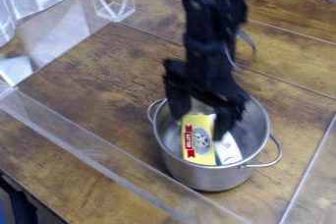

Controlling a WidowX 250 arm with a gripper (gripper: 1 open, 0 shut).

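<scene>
A steel pot (214,174) with two side handles stands on the wooden table at the lower right. In it lie a yellow carton (198,141) with a red label and a white item (229,151). My black gripper (202,108), blurred by motion, hangs over the pot's mouth with its fingers open, just above the carton. Whether it touches anything is unclear.
Clear plastic panels (112,177) edge the table at the left front and right. The wooden table top (92,90) is bare to the left and behind the pot. A white object (15,69) sits at the left edge.
</scene>
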